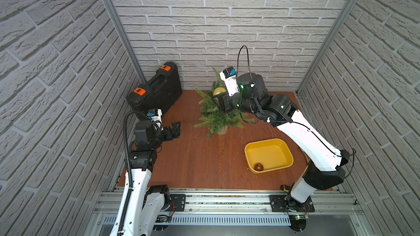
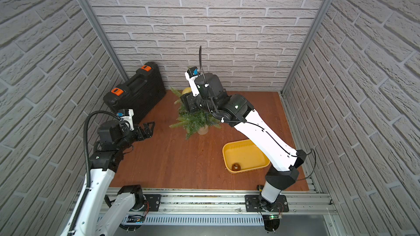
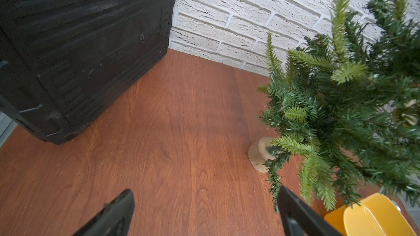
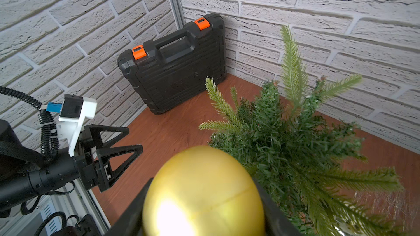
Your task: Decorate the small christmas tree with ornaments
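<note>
The small green tree (image 1: 214, 115) stands near the back middle of the table on a round wooden base (image 1: 222, 130). A large gold ball ornament (image 4: 203, 192) fills the space between the fingers of my right gripper (image 1: 222, 100), which is shut on it. The gold ball is beside the tree's upper part, close to its branches. Low in the branches a shiny pale ornament (image 4: 345, 225) partly shows. My left gripper (image 1: 172, 132) stands open and empty, left of the tree. A brown ornament (image 1: 258, 166) lies in a corner of the yellow bin (image 1: 280, 150).
A black case (image 1: 159, 87) with orange latches stands against the back left wall. Bare tabletop (image 1: 192, 161) lies in front of the tree. My right arm (image 2: 266, 135) reaches over the table's right side, above the bin.
</note>
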